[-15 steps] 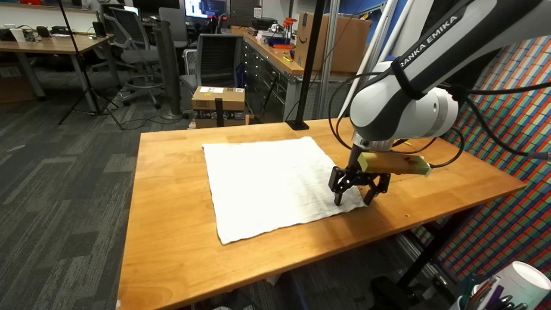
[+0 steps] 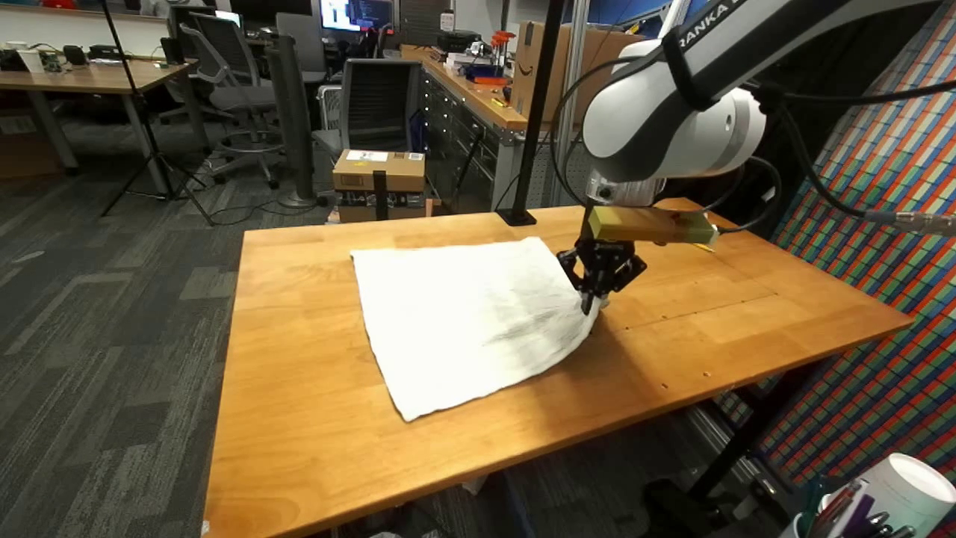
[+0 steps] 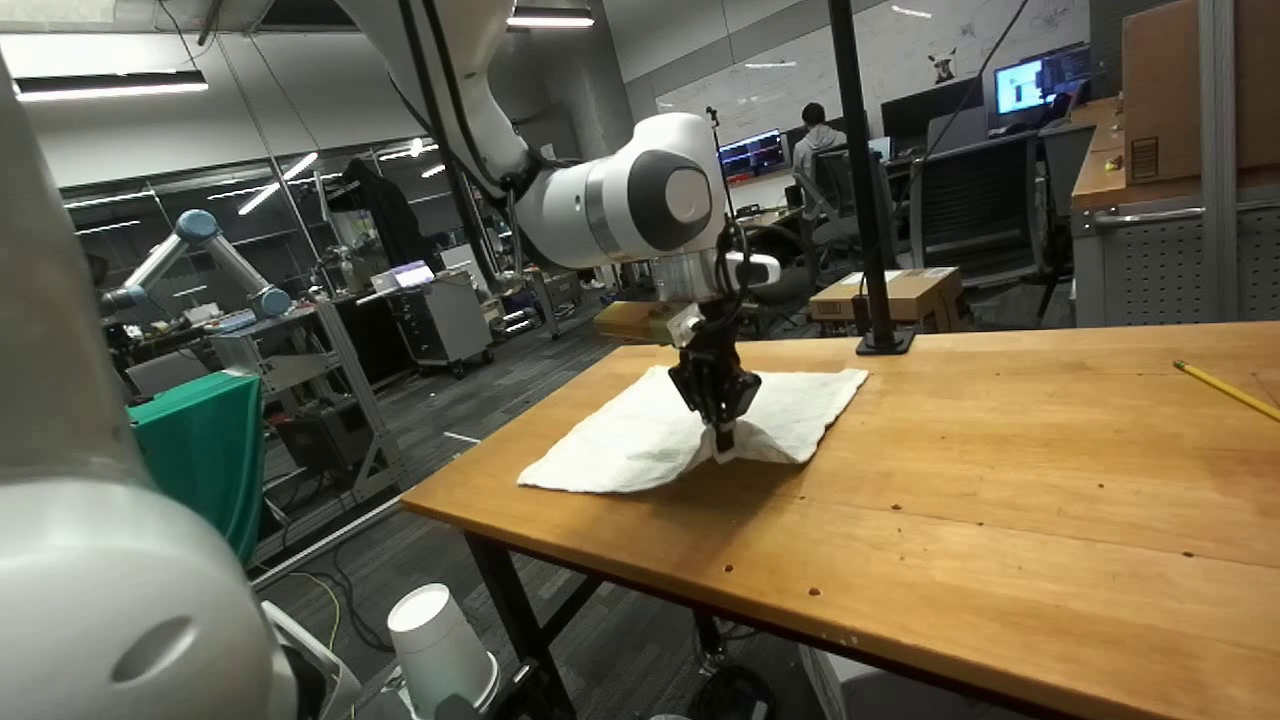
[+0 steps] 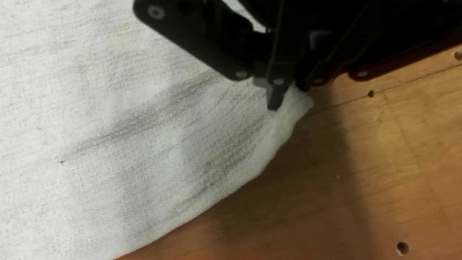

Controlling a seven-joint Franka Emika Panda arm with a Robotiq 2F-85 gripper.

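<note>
A white cloth (image 2: 457, 314) lies mostly flat on the wooden table, its right corner pulled up off the surface. My gripper (image 2: 589, 303) is shut on that corner, and creases run from its fingertips across the cloth. From the other side, in exterior view 2, the raised edge of the cloth (image 3: 768, 438) arches at the gripper (image 3: 722, 442). In the wrist view a small end of cloth (image 4: 301, 102) pokes out past the fingers (image 4: 275, 99); the far finger is partly hidden behind the fabric and linkage.
The wooden table (image 2: 699, 314) is bare to the right and in front of the cloth. A black post (image 2: 517, 215) stands at its back edge. A yellow pencil (image 3: 1230, 390) lies on the table, away from the cloth.
My gripper has gone from open astride the cloth's corner to shut on it. It has risen and moved back and slightly left, lifting and pulling the corner along.
</note>
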